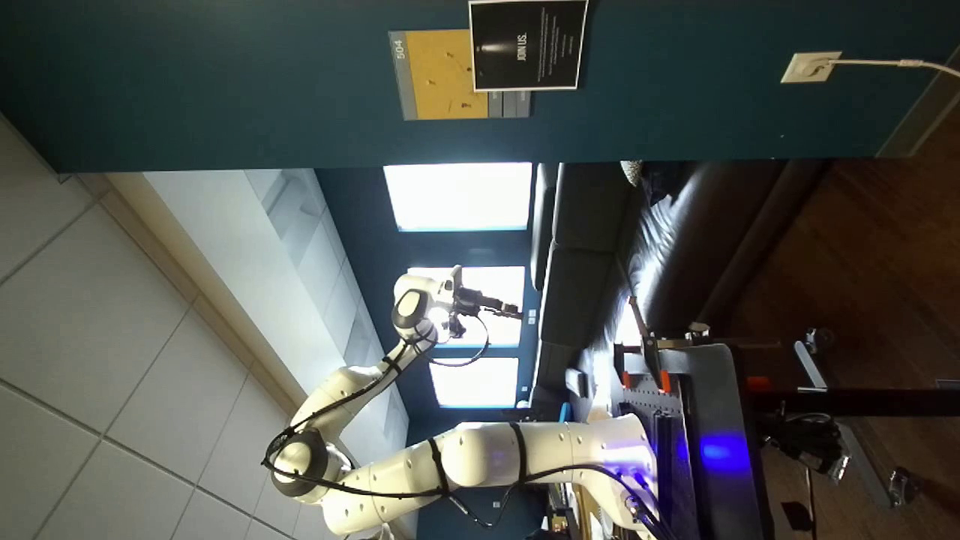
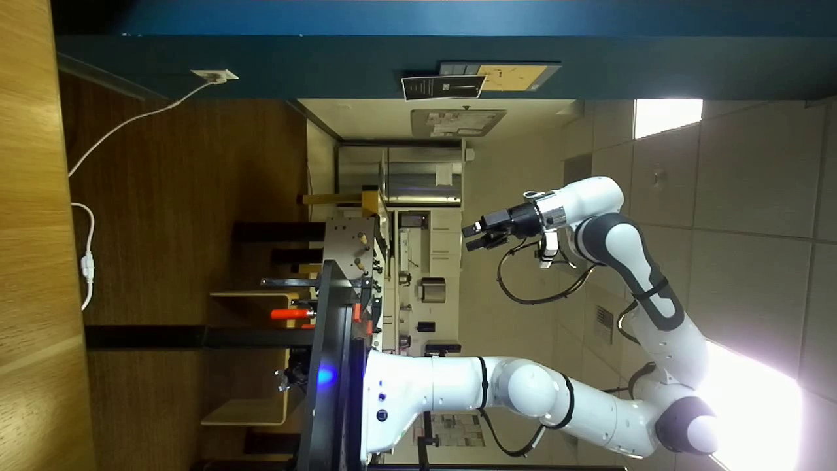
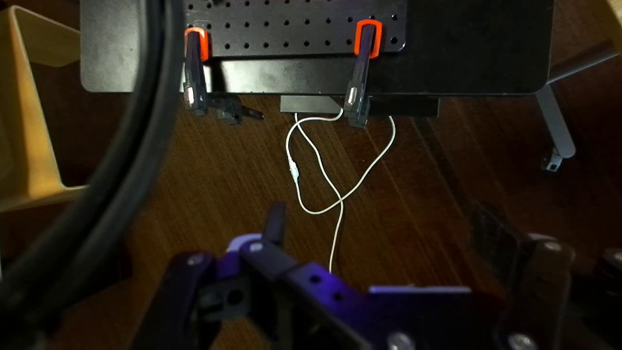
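Both exterior views are turned on their side. My gripper (image 2: 471, 238) hangs high in the air, well above the height of the table, its fingers pointing toward the floor. From the wrist view, the gripper is open, with a wide gap between its dark fingers and the wooden floor, a white cable and the edge of the black table far below. Nothing is held. In exterior view 1 the gripper (image 1: 519, 315) shows small against a bright window.
A black table (image 3: 466, 58) carries a perforated plate (image 3: 291, 32) with two orange-tipped clamps (image 3: 362, 70) at its edge. A white cable (image 3: 335, 192) lies on the floor. A dark sofa (image 1: 576, 288) stands beyond. Space around the gripper is clear.
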